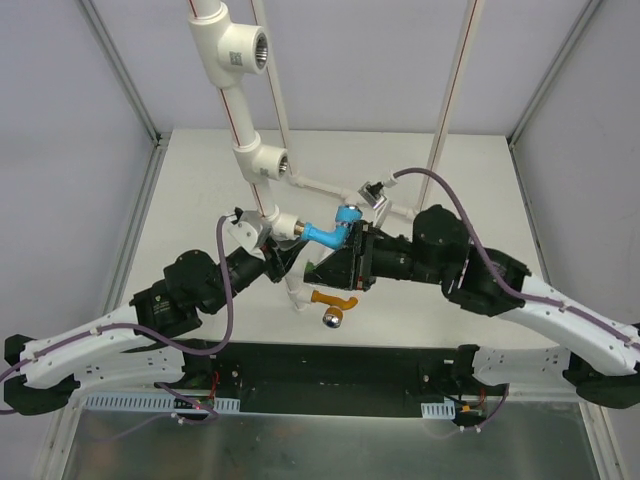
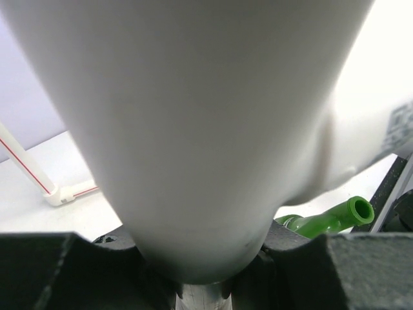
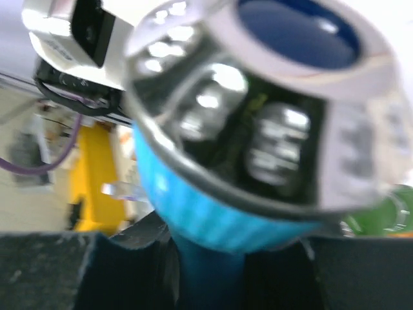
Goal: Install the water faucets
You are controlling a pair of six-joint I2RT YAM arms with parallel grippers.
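Observation:
A white pipe with several side sockets [image 1: 238, 115] slants down from the top edge, with my left gripper [image 1: 283, 262] shut on it near its lowest visible socket. In the left wrist view the white pipe [image 2: 193, 129] fills the middle, between the fingers. At that socket the blue faucet [image 1: 325, 236] meets the opening with its threaded end; how deep it sits is unclear. My right gripper [image 1: 352, 262] is at the blue faucet. In the right wrist view the faucet's blue body [image 3: 210, 274] lies between the fingers; whether they clamp it is unclear. Its metal knob faces that camera, blurred.
An orange faucet [image 1: 335, 300] sits lower on the pipework, below both grippers. A green faucet [image 2: 335, 216] shows in the left wrist view. White pipes [image 1: 448, 110] rise at the back. The white board is clear at the right [image 1: 490, 210].

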